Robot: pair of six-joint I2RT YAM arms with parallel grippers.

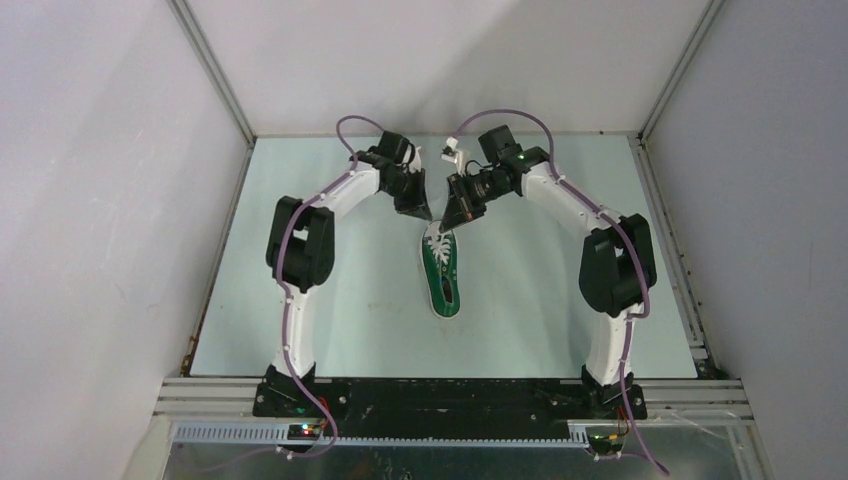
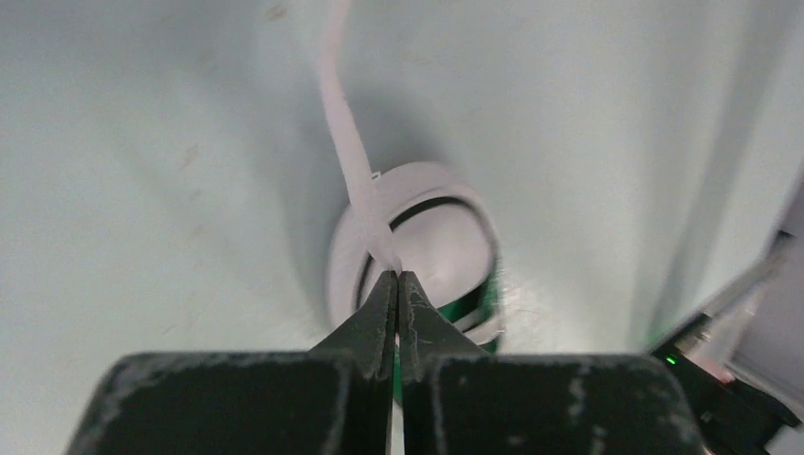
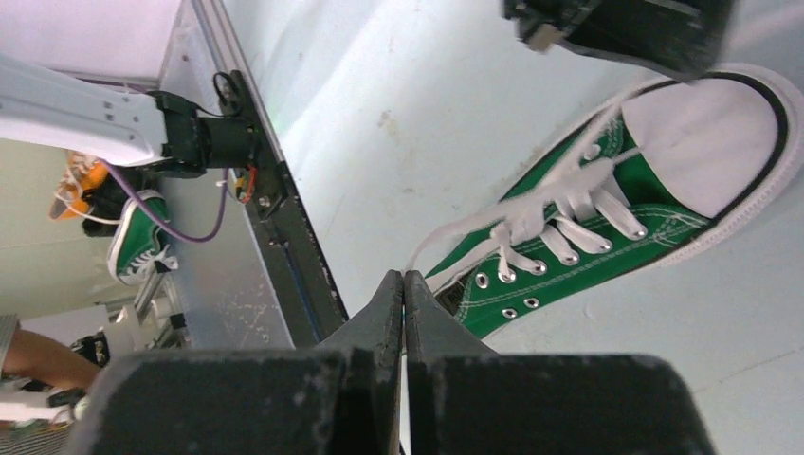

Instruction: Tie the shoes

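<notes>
A green canvas sneaker (image 1: 439, 275) with white toe and laces lies upright, toe toward the back, in the table's middle. My left gripper (image 1: 428, 214) is above the toe, shut on a white lace; in the left wrist view the blurred lace (image 2: 353, 161) runs to the closed fingertips (image 2: 398, 276). My right gripper (image 1: 447, 222) is also over the toe end, to the right of the left one. In the right wrist view a lace end (image 3: 446, 230) meets its shut fingertips (image 3: 404, 277), and the laces lie across the eyelets.
The pale table (image 1: 530, 310) is clear on both sides of the shoe. Its rear edge meets a white wall. In the right wrist view more shoes (image 3: 137, 242) lie outside the table, on a lower surface.
</notes>
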